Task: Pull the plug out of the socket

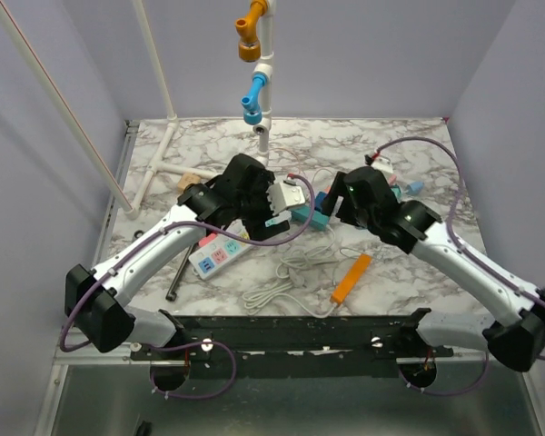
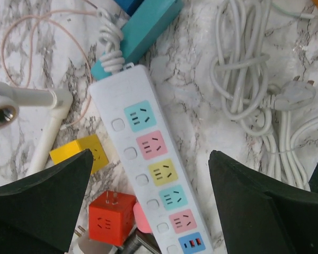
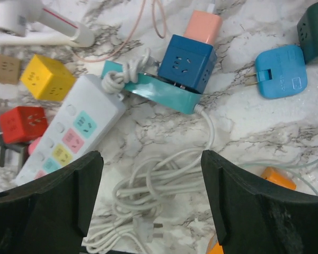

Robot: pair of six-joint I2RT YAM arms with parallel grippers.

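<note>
A white power strip [image 2: 148, 143] with several coloured sockets lies on the marble table; no plug shows in the sockets in view. A clear plug [image 2: 294, 96] lies on the table beside the bundled white cable [image 3: 159, 185], its pins out in the open. Above the strip hangs my left gripper, open and empty. My right gripper is also open with nothing between its fingers, raised above the cable area. An orange bar [image 1: 351, 278] with a white cable at its near end rests at the front; the right wrist view shows only parts of it.
Near the strip's far end lie a teal bar [image 3: 161, 91] and a dark blue block [image 3: 186, 61]. Red [image 2: 111, 217] and yellow [image 2: 80, 152] blocks stand left of the strip. A white pipe frame [image 1: 168, 136] rises behind. Bare marble shows at front right.
</note>
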